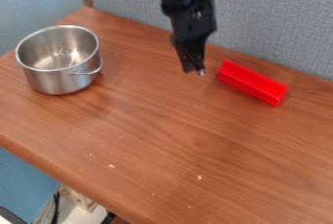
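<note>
A black gripper (197, 64) hangs from the arm at the top centre, shut, with nothing visible between its fingers. It is above and a little left of a red rectangular block (254, 83), which lies on the wooden table (169, 150) near the back right, apart from the gripper.
A steel pot (58, 62) with side handles stands at the left of the table. A grey padded wall runs along the back, a blue panel at the left. The middle and front of the table are clear.
</note>
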